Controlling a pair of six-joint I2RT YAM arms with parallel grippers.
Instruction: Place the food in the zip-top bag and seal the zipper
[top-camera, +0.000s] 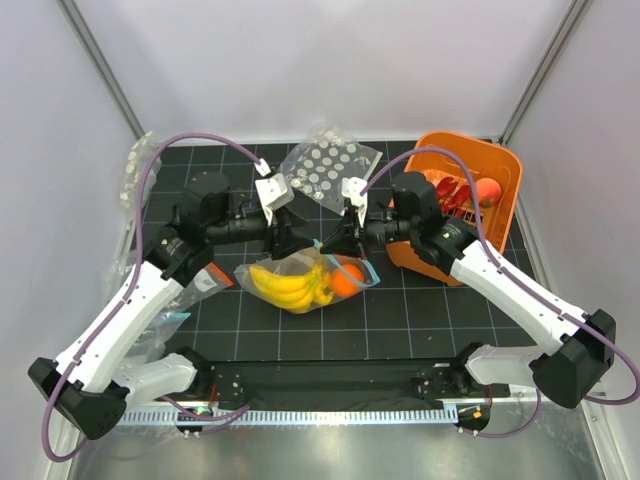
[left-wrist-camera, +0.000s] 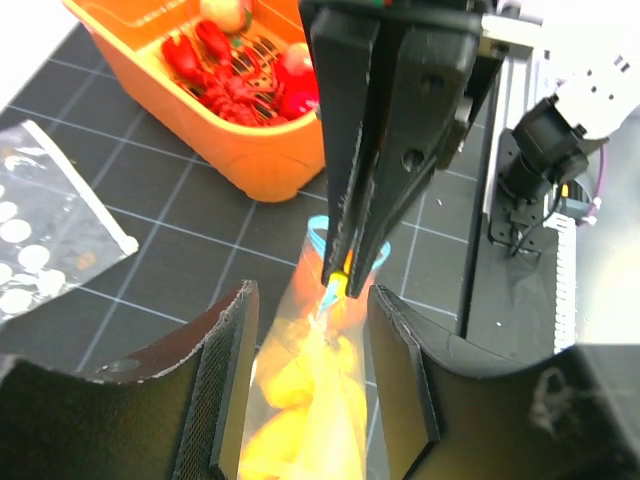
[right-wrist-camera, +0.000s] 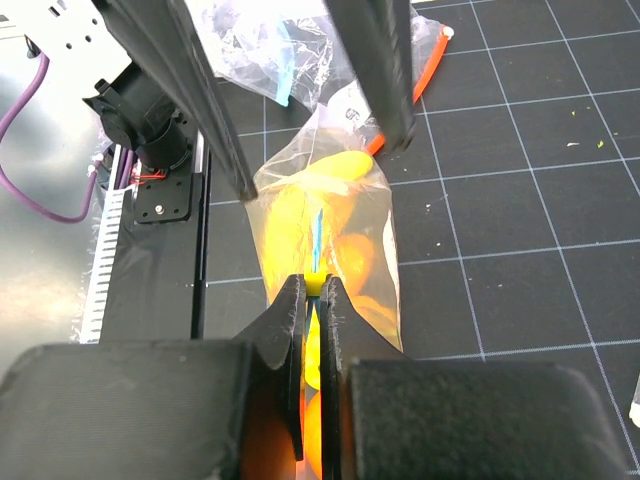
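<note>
A clear zip bag (top-camera: 290, 280) holding bananas (top-camera: 283, 285) and an orange (top-camera: 346, 280) lies on the grid mat, with a blue zipper along its right end. My right gripper is shut on the yellow zipper slider (right-wrist-camera: 315, 284). My left gripper is open just beside it, its fingers framing the bag in the left wrist view, nothing held between them.
An orange bin (top-camera: 455, 250) with more toy food stands at the right. A dotted clear sheet (top-camera: 320, 175) lies at the back, and more plastic bags (top-camera: 190, 290) lie at the left.
</note>
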